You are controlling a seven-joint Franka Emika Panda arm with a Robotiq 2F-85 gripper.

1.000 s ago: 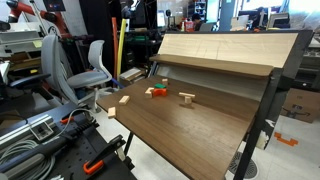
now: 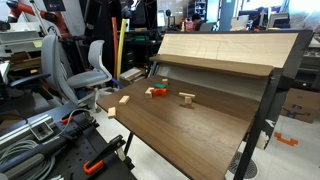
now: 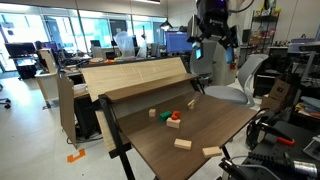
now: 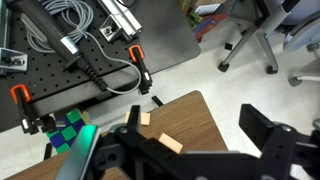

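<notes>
My gripper (image 3: 213, 52) hangs high above the desk near its end in exterior view 2. In the wrist view its dark fingers stand wide apart at either side, so the gripper is open with nothing between them. On the brown desk top (image 2: 200, 125) lie small wooden blocks, including a pale block (image 3: 182, 144) and another pale block (image 3: 212, 152) near the edge. A red piece (image 2: 159, 91) and a green piece (image 3: 165, 116) sit close together farther in. Two wooden blocks show below the gripper in the wrist view.
A raised wooden shelf (image 2: 215, 65) runs along one long side of the desk. A black cart (image 4: 70, 70) with cables and orange-marked clamps stands by the desk's end. A grey chair (image 2: 88, 70) is nearby. Much of the desk top is clear.
</notes>
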